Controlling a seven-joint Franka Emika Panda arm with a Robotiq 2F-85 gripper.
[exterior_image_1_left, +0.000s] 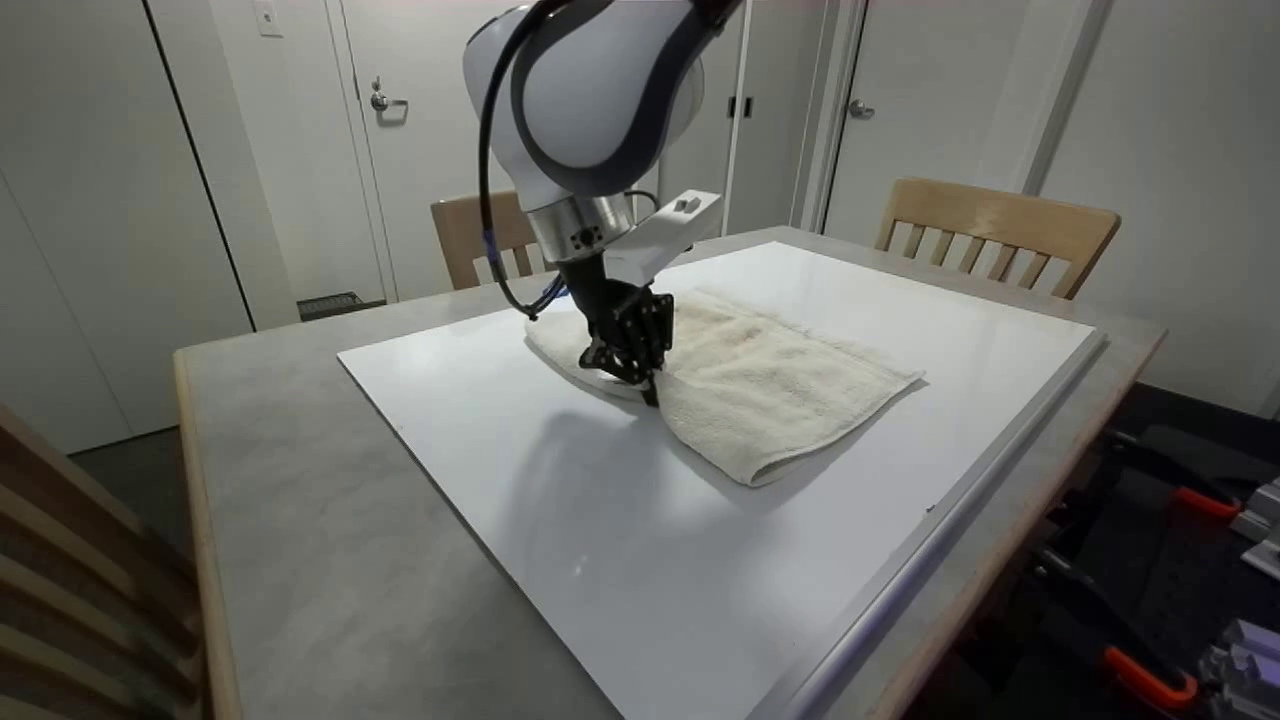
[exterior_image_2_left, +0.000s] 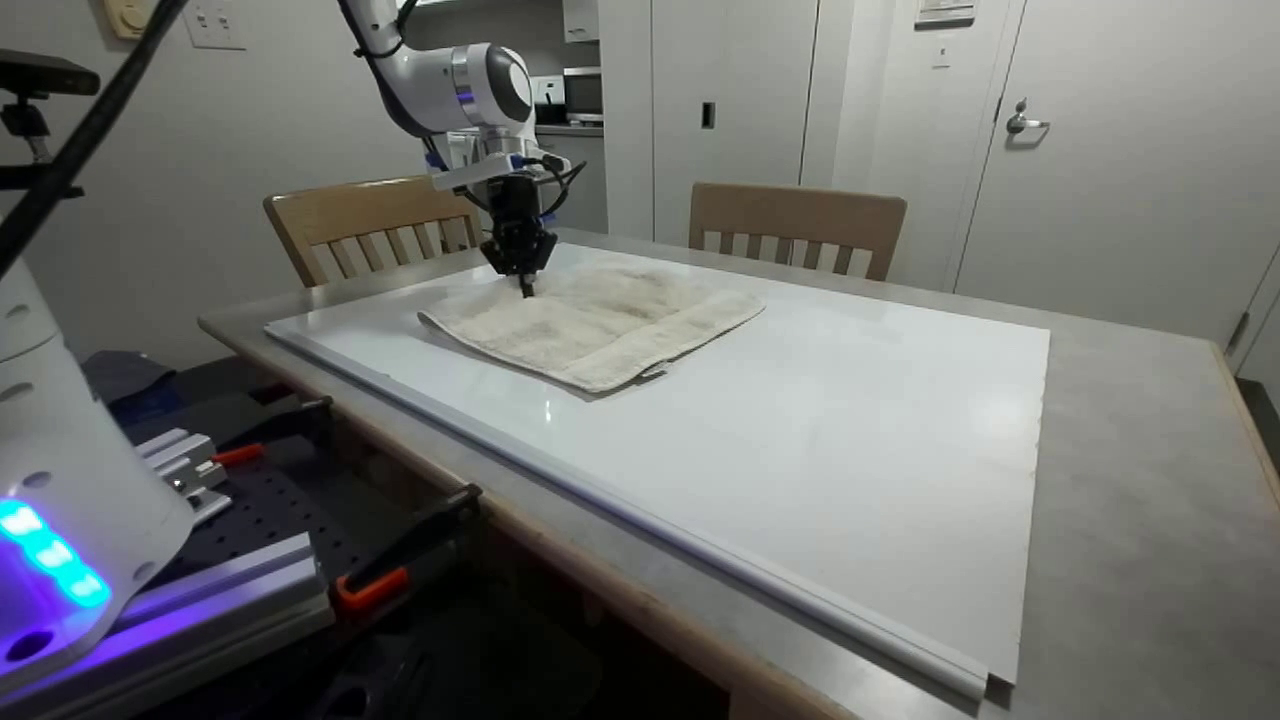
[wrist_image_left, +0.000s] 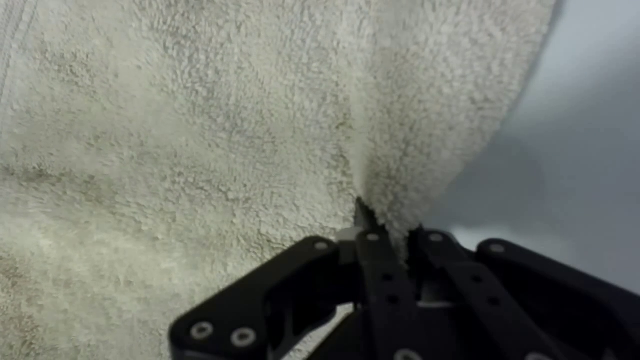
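Observation:
A cream terry towel (exterior_image_1_left: 780, 378) lies spread over the white board, a little rumpled, with grey-brown stains in places. My gripper (exterior_image_1_left: 651, 390) is low over the board at one edge of the towel, its fingers shut on a pinch of the cloth. In the wrist view the towel (wrist_image_left: 240, 120) fills most of the picture, and a fold of it runs in between the fingertips of the gripper. From the other side, the gripper (exterior_image_2_left: 525, 288) stands at the far edge of the towel (exterior_image_2_left: 600, 318).
The white board (exterior_image_2_left: 840, 480) covers most of the grey table (exterior_image_1_left: 300, 480), with a metal rail (exterior_image_2_left: 672, 540) along one long side. Much of the board around the towel is clear. Wooden chairs (exterior_image_1_left: 996, 216) stand at the table's sides.

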